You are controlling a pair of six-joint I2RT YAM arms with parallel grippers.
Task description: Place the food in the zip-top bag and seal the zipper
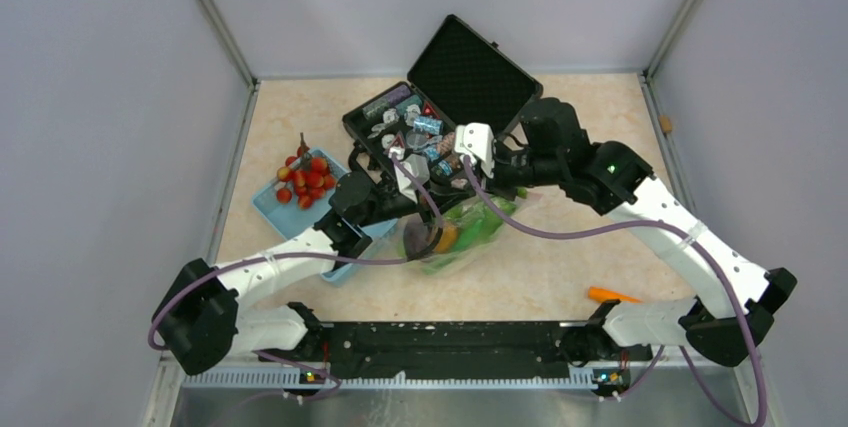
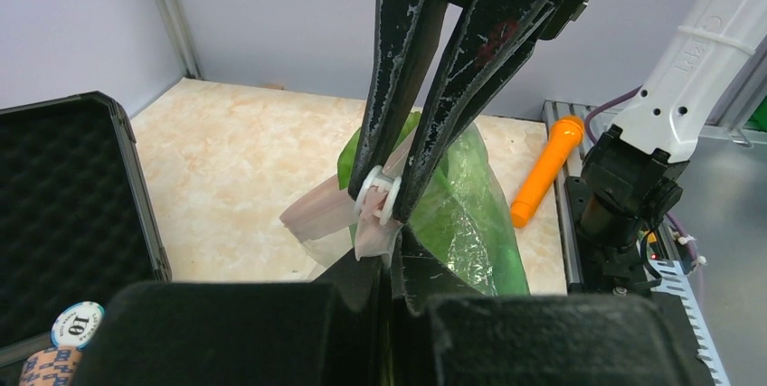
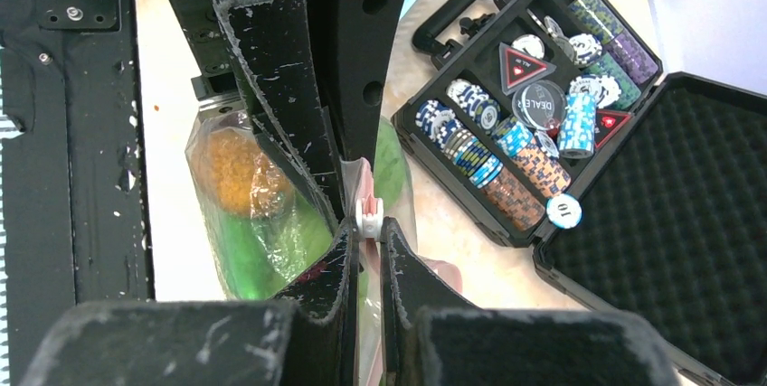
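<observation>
The clear zip top bag (image 1: 470, 257) lies mid-table with green and orange food inside. In the right wrist view its film (image 3: 289, 259) covers orange food (image 3: 242, 172) and green food (image 3: 240, 255). My right gripper is shut on the white zipper slider (image 3: 369, 217) at the bag's mouth. The slider (image 2: 378, 192) also shows between the right fingers in the left wrist view. My left gripper is shut on thin bag film at the mouth, close beside the right fingertips. In the top view the arms hide the zipper line.
Left of the bag is a blue tray (image 1: 268, 204) with red tomatoes (image 1: 310, 172). Behind stands an open black case (image 1: 470, 72) of poker chips. An orange stick (image 1: 612, 295) lies front right. The table right of the bag holds only the orange stick.
</observation>
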